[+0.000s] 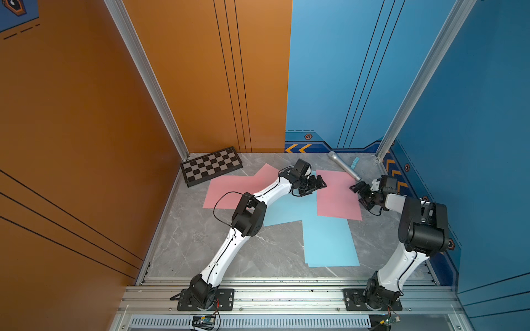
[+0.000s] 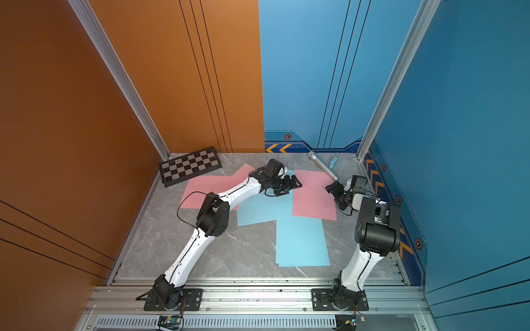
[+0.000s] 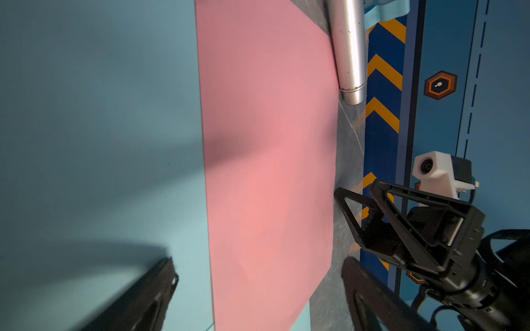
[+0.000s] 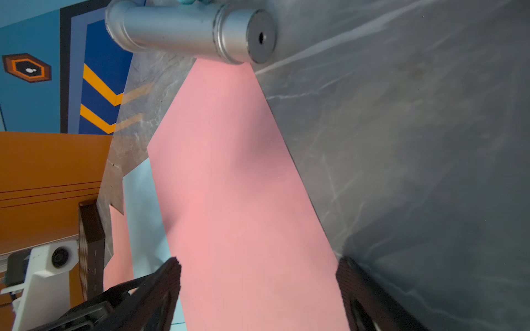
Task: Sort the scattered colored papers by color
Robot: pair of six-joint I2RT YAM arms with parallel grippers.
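Observation:
On the right of the table a pink sheet [image 1: 338,194] overlaps two blue sheets: one in the middle [image 1: 287,209] and one nearer the front [image 1: 330,242]. More pink paper [image 1: 226,187] lies at the left, partly under my left arm. My left gripper [image 1: 320,186] is over the seam where blue meets the pink sheet's left edge; its fingers [image 3: 157,292] are apart with nothing between them. At the pink sheet's right edge my right gripper [image 1: 357,194] is low and open, one finger [image 4: 165,281] over the paper, the other near the bare table.
A silver tube [image 1: 343,165] lies at the back right, its near end at the pink sheet's corner. Beside it is a small light-blue object [image 1: 355,162]. A checkered board [image 1: 211,166] sits back left. The front left table is bare.

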